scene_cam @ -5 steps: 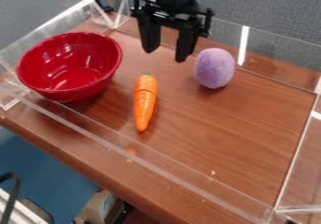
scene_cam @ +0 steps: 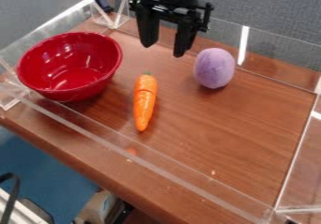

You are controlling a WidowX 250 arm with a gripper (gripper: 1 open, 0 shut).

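Observation:
My black gripper (scene_cam: 164, 38) hangs open at the top centre, its two fingers apart with nothing between them, above the back of the wooden surface. Below it an orange toy carrot (scene_cam: 145, 103) lies lengthwise, pointed end toward the front. A purple oval object (scene_cam: 215, 68), perhaps a toy eggplant or onion, rests to the right of the gripper. A glossy red bowl (scene_cam: 70, 89) stands at the left, apparently empty.
Clear plastic walls border the wooden table (scene_cam: 232, 148) along the front, back and sides. The right and front-right part of the surface is free. A grey padded wall stands behind.
My gripper has shifted very slightly over the last second; the bowl, carrot and purple object are unmoved.

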